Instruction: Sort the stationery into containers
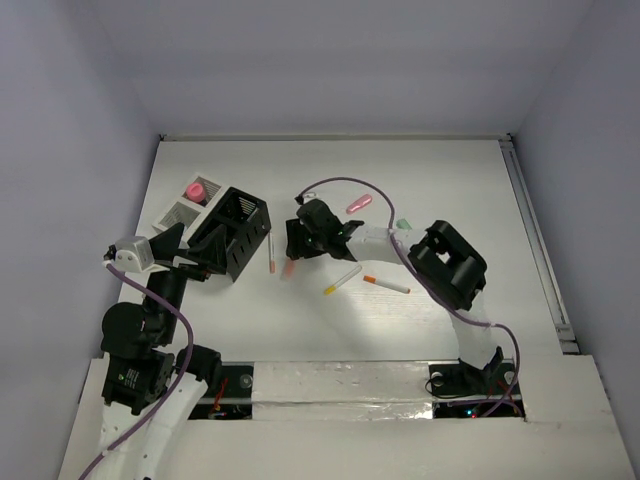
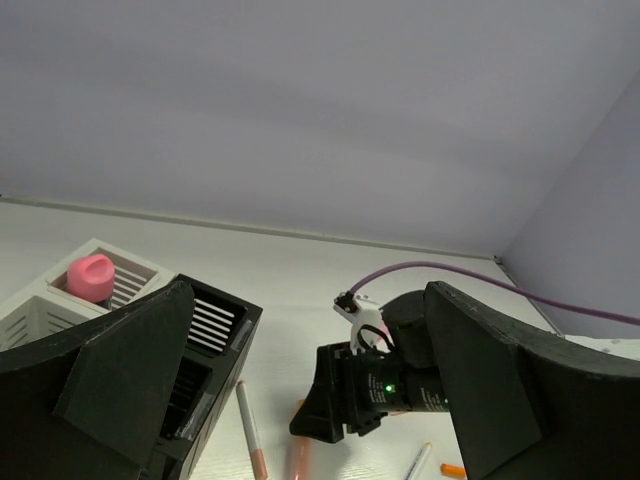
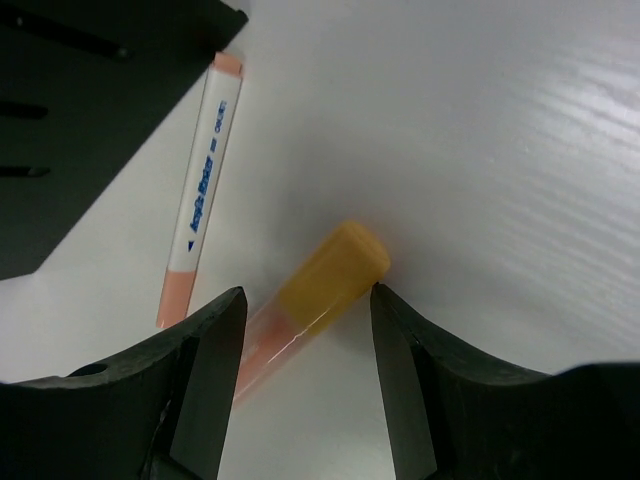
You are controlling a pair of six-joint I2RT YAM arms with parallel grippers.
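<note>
A pink marker with an orange end (image 3: 335, 275) lies on the table, part of it between the spread fingers of my right gripper; it reaches right up to the fingers, with no clear gap on both sides. In the top view the right gripper (image 1: 291, 240) covers part of this marker (image 1: 289, 268). A thin white marker with orange ends (image 1: 272, 252) rests just left of it, beside the black container (image 1: 254, 236). My left gripper (image 1: 192, 252) is open and empty, in front of the containers. The white container (image 1: 171, 213) holds a pink item (image 1: 196, 192).
Right of the pink marker lie a yellow-tipped marker (image 1: 343, 279) and an orange-capped marker (image 1: 386, 284). A pink piece (image 1: 359, 203) lies farther back, and a green one (image 1: 403, 224) shows partly behind the right arm. The table's back and front right are clear.
</note>
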